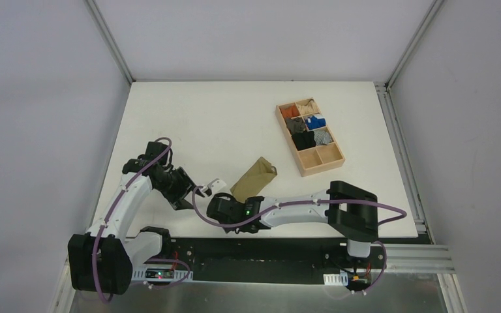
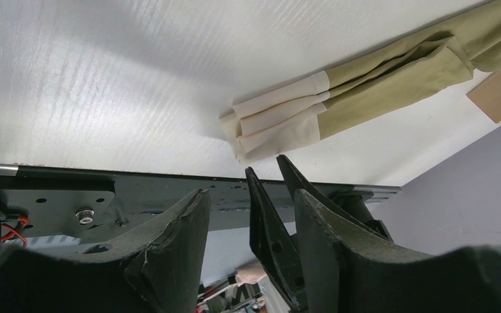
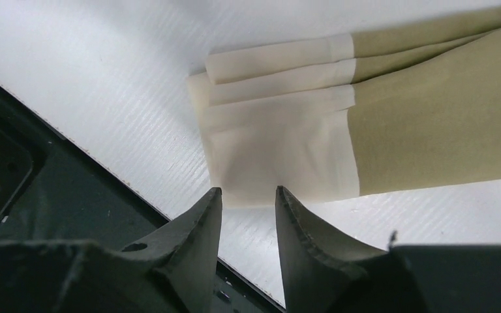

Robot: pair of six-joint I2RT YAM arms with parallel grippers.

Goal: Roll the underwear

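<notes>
Folded olive underwear [image 1: 254, 177] with a cream band lies diagonally on the table, partly hidden by my right arm in the top view. In the left wrist view its cream end [image 2: 277, 124] shows several folded layers, below which my left gripper hovers with its fingers apart and empty. In the right wrist view the cream band [image 3: 280, 156] fills the middle, with my right gripper over its lower edge, fingers apart, nothing seen held between them.
A wooden divided box [image 1: 329, 153] with rolled clothes sits at the back right. The back left of the table [image 1: 189, 111] is clear. The front table edge runs close by both grippers.
</notes>
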